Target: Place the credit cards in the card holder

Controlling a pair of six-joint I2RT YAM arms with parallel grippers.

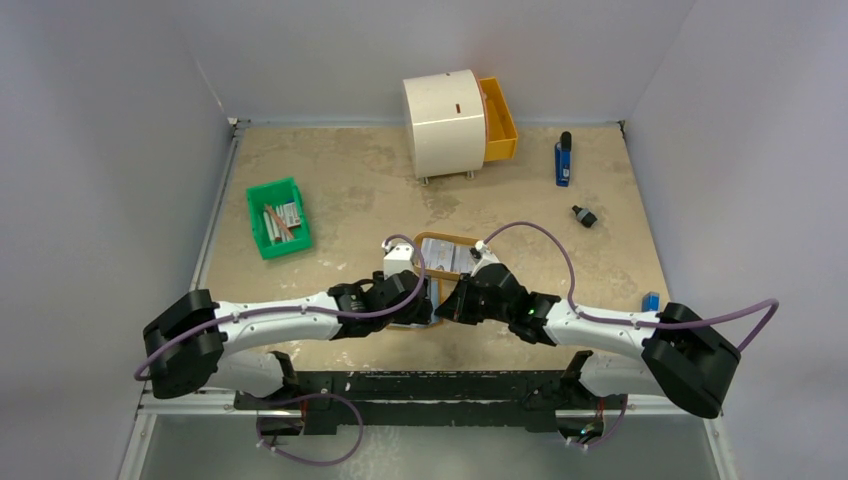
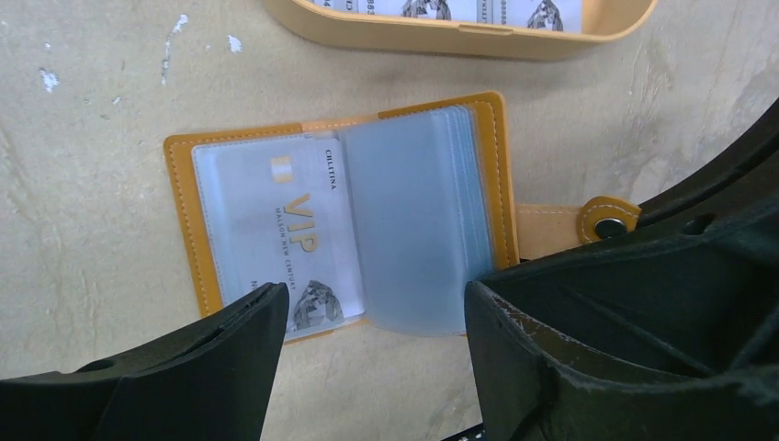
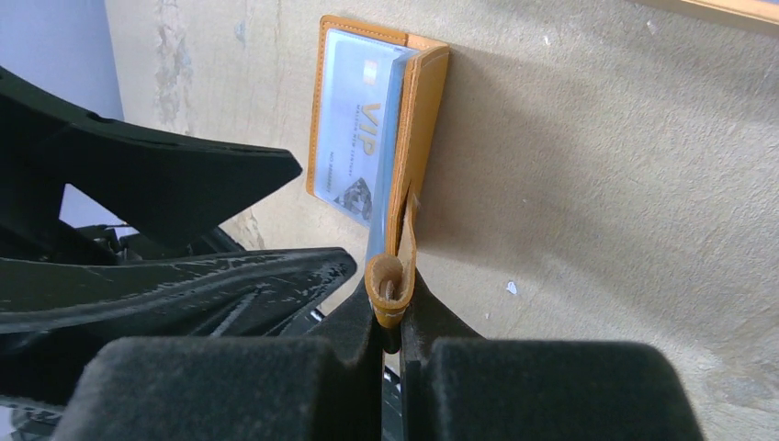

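Note:
The tan card holder [image 2: 496, 165] lies open on the table, with a VIP card [image 2: 266, 220] in its left side and clear blue sleeves [image 2: 413, 220] on its right. My left gripper hangs open over the holder. My right gripper is shut on the holder's strap end, at the holder's right side. Behind the holder, a tan tray [image 1: 447, 270] holds more cards [image 1: 440, 253].
A green bin [image 1: 305, 235] of items stands at the left, a white drum with an orange bin [image 1: 445, 125] at the back. A blue tool [image 1: 562, 165] and a small dark object [image 1: 584, 215] lie at the right.

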